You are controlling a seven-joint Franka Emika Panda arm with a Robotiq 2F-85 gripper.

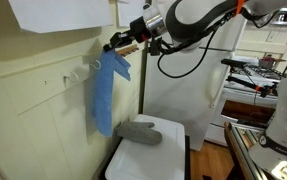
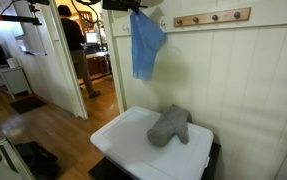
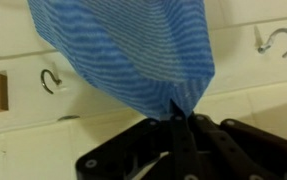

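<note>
A blue cloth [image 1: 105, 92] hangs in front of the cream wall, its top pinched in my gripper [image 1: 109, 46], which is shut on it. Exterior view 2 has the same cloth [image 2: 144, 46] hanging below the gripper, clear of the white lid. Seen from the wrist, the striped blue cloth [image 3: 133, 45] runs into the closed fingertips [image 3: 176, 117]. A metal hook [image 3: 277, 42] shows to the cloth's right and a darker hook [image 3: 50, 80] to its left. White hooks [image 1: 80, 76] are on the wall beside the cloth in exterior view 1.
A grey oven mitt [image 2: 169, 126] lies on a white bin lid [image 2: 123, 130] below. A wooden peg rail [image 2: 213, 18] is fixed to the wall. Behind, a person [image 2: 71, 40] stands in the doorway. Open floor lies around the bin.
</note>
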